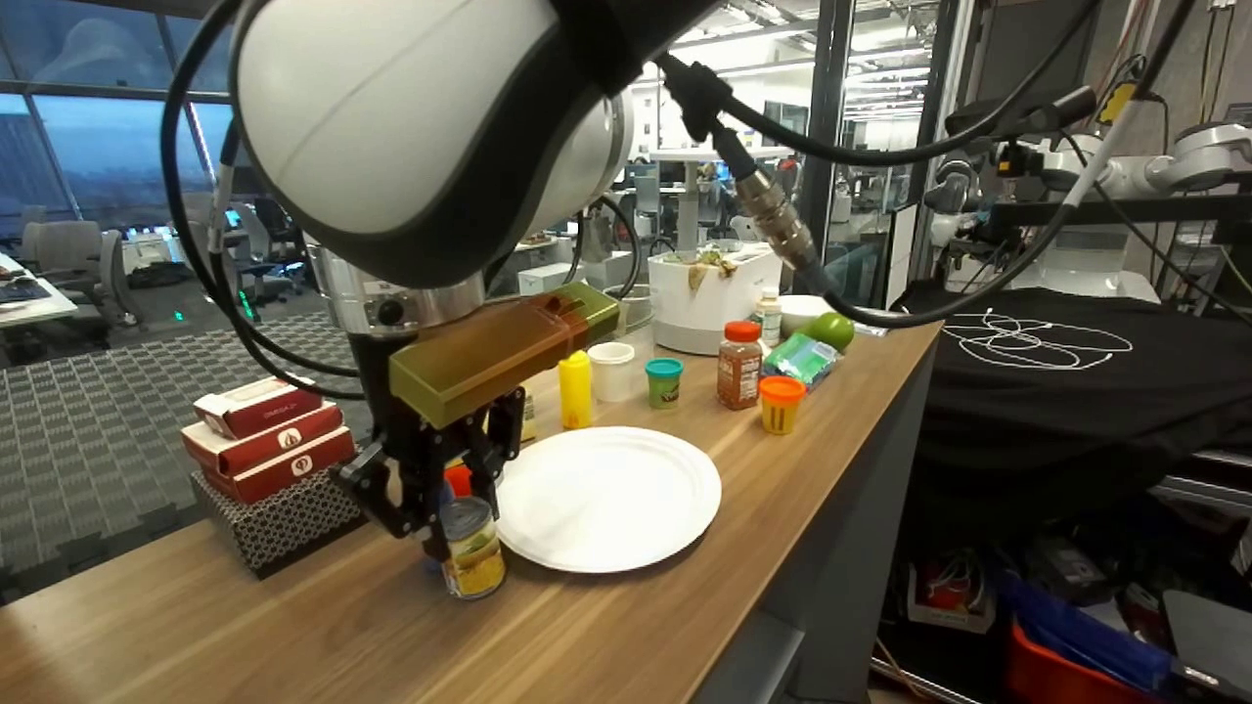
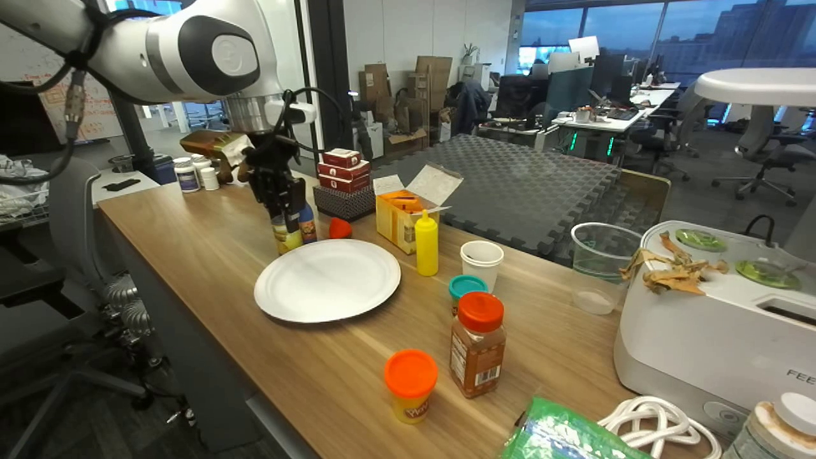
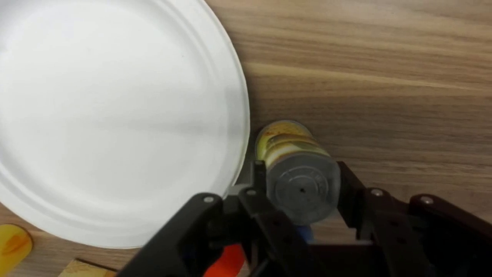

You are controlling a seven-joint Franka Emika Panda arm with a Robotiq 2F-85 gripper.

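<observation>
A small tin can (image 3: 303, 184) with a yellow-green label is caught between my gripper's two fingers in the wrist view. My gripper (image 1: 469, 506) is shut on the can's upper part, and in exterior view 1 the can (image 1: 475, 563) looks slightly tilted, at or near the table surface. Close beside it lies a white round plate (image 1: 607, 499), empty. From exterior view 2, the fingers hide much of the can (image 2: 287, 237); whether its base touches the wood is hard to tell.
Behind the can stand a blue container (image 2: 306, 224) and a red item (image 2: 340, 228). A yellow bottle (image 2: 426, 245), an open box (image 2: 398, 222) and a white cup (image 2: 482, 262) line the far side. Bare wood lies in front of the can.
</observation>
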